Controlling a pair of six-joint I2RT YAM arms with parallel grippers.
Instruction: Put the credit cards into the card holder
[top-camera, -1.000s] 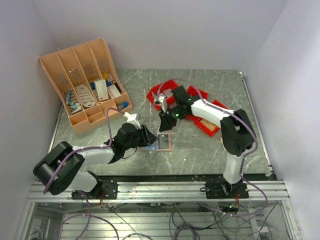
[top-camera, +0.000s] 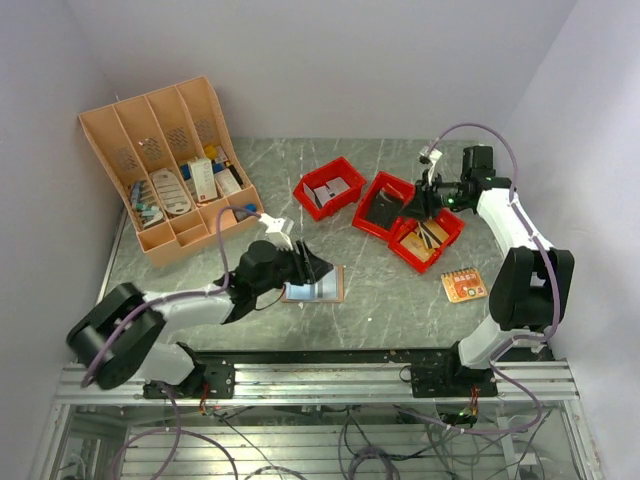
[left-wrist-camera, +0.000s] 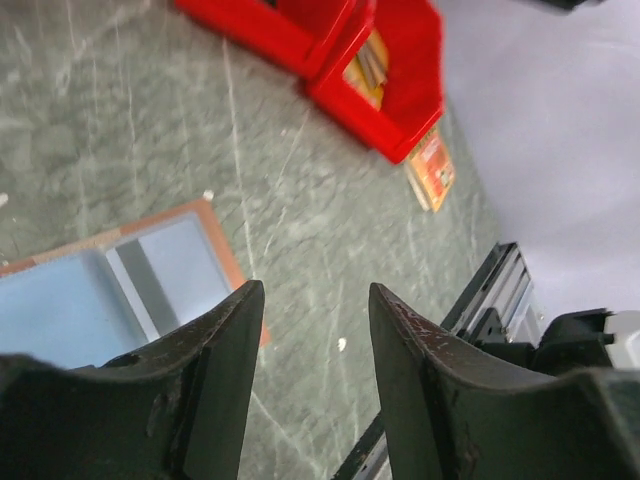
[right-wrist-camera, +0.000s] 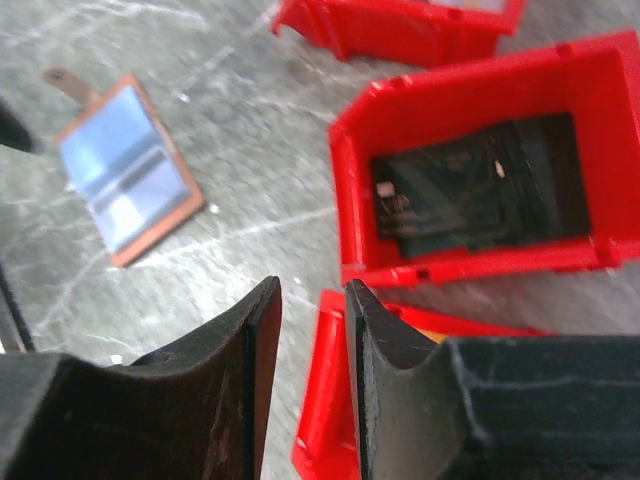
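Note:
The card holder, a flat board with pale blue and white pockets, lies on the counter front centre; in the right wrist view it appears (right-wrist-camera: 135, 170) at upper left. My left gripper hangs over its right part, fingers apart, nothing visible between them. My right gripper is over the red bins at right, fingers apart and empty. The middle red bin (right-wrist-camera: 350, 180) holds dark flat pieces; the lower right bin (right-wrist-camera: 322, 390) holds yellowish and dark items.
A third red bin (top-camera: 345, 200) stands behind. A wooden compartment organiser (top-camera: 160, 250) fills the back left. An orange notepad (top-camera: 464, 284) lies at right. The front right counter is clear.
My right arm has swung from above the card holder rightward to over the red bins. A dark piece seen on the holder a second ago no longer shows. My left arm shifted slightly.

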